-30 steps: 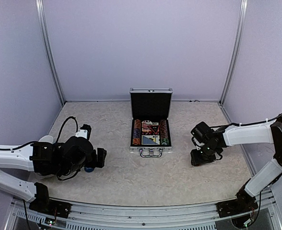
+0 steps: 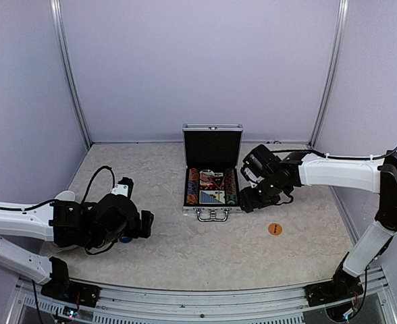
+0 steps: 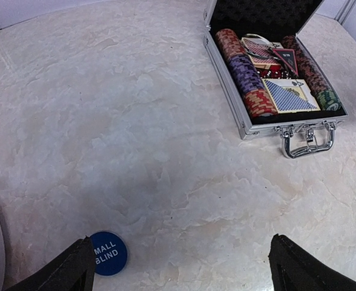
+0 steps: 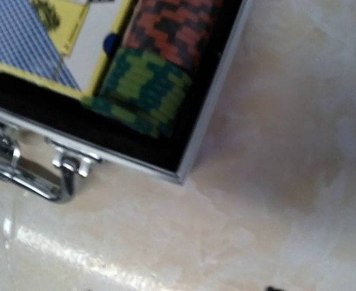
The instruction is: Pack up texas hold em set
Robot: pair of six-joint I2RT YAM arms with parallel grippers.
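An open metal case [image 2: 186,208] stands centre-back, lid upright, holding chip rows [image 3: 241,76] and card decks [image 3: 284,96]. Its front right corner, with green chips [image 4: 147,91], fills much of the right wrist view. My right gripper [image 2: 250,200] hangs just right of that corner; whether it is open or shut is unclear. My left gripper is open over the table, nothing between its fingers. The blue small blind button [image 3: 108,253] lies below it. An orange button [image 2: 275,229] lies right of the case, in front of my right gripper.
A pale round object [image 2: 66,196] sits at the left edge, partly hidden by my left arm. The table between the left arm and case is clear, as is the front middle. Walls enclose the back and sides.
My right arm has risen and moved left toward the case, uncovering the orange button. The left arm has shifted very slightly rightward.
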